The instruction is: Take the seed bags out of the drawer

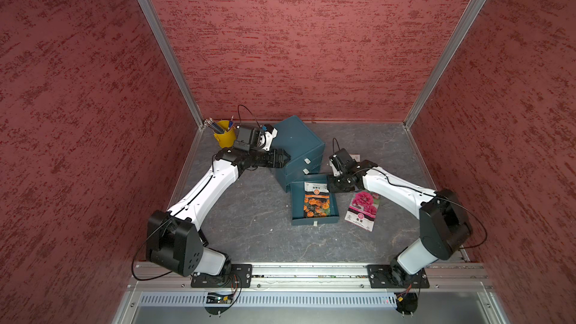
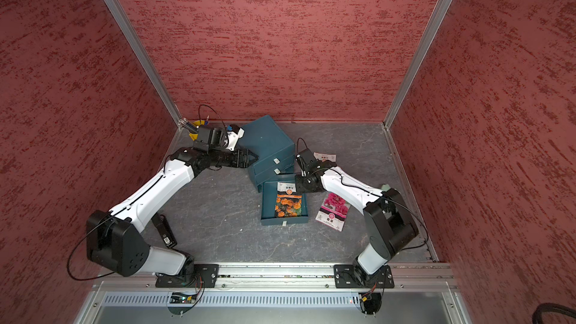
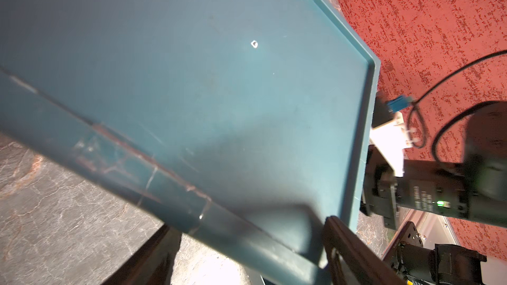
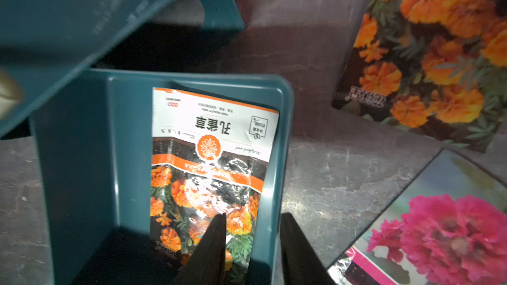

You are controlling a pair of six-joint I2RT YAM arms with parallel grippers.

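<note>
The pulled-out teal drawer [image 1: 297, 210] holds an orange-flower seed bag [image 4: 211, 169], lying flat against its right side. Another orange-flower bag [image 4: 438, 58] and a pink-flower bag [image 1: 364, 204] rest on the table right of the drawer. Over the drawer's back right part hovers my right gripper; its fingers [image 4: 212, 248] are apart, and the drawer's right wall shows between them in the right wrist view. My left gripper stands open at the left of the teal cabinet [image 1: 297, 135], whose edge crosses between its spread fingers; contact cannot be told.
A yellow pen cup [image 1: 225, 136] stands at the back left, behind the left arm. On the left near the front lies a black object [image 2: 163, 231]. Bare table [image 1: 240, 222] stretches left of the drawer.
</note>
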